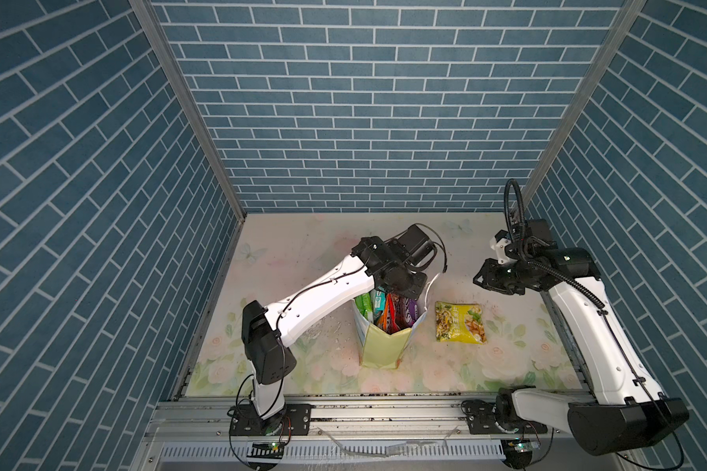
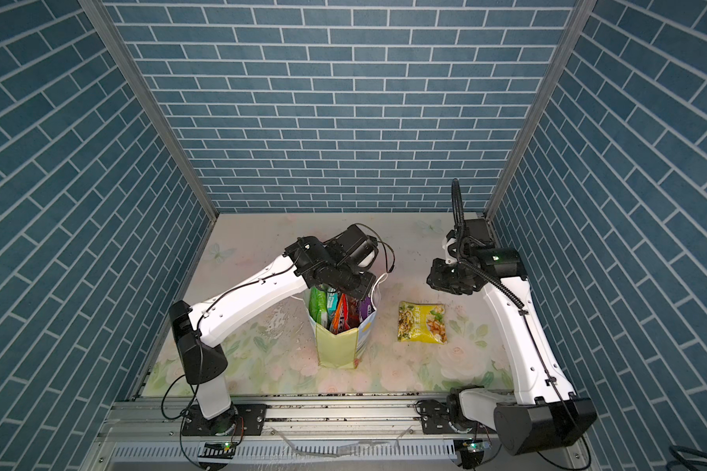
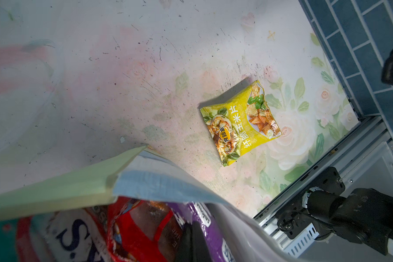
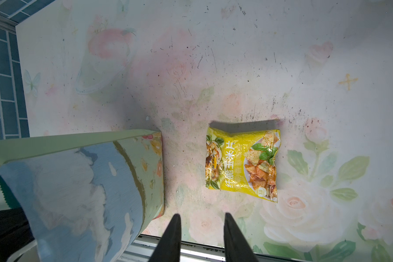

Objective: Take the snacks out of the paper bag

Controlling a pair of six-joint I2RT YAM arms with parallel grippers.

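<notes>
Several snack packets fill the paper bag (image 1: 382, 351), which stands upright at the middle front of the table with its mouth up. Inside it I make out a green packet (image 2: 317, 306), a red packet (image 3: 131, 229) and a purple packet (image 3: 208, 227). My left gripper is shut, its fingertips down at the bag's mouth beside the purple packet; I see nothing held between them. On the table right of the bag lies a yellow snack packet (image 4: 242, 163). My right gripper hangs open and empty above the table, behind and to the right of that packet.
The left forearm (image 1: 322, 302) reaches across and covers the rear of the bag's mouth. A white bag handle (image 1: 429, 292) stands up at the right rim. Bare table (image 1: 306, 243) lies behind and left of the bag, and brick-patterned walls (image 1: 385, 157) enclose it.
</notes>
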